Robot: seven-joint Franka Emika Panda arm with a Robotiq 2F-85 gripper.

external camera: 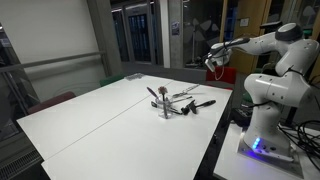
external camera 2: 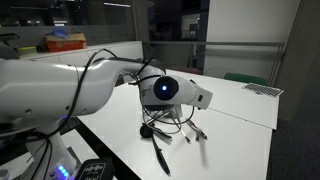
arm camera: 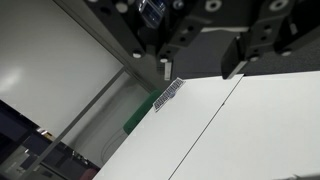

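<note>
My gripper stands open in the wrist view, its two fingers well apart with nothing visible between them. Out over the far end of the white table, the gripper [external camera: 209,66] is small in exterior view 1. Below it and to the left, a group of kitchen utensils lies on the table, among them a dark-handled one [external camera: 205,104] and a pale, slender one [external camera: 186,89]. One with a round brown top [external camera: 163,91] stands up in the group. Exterior view 2 shows a long black utensil [external camera 2: 160,156] nearer the front; the arm hides part of the group.
The white table [external camera: 90,125] is bare over its left and front parts. A wire rack [arm camera: 168,95] lies near its far edge, with a green chair [arm camera: 139,113] beyond. An orange box [external camera 2: 64,42] stands in the background.
</note>
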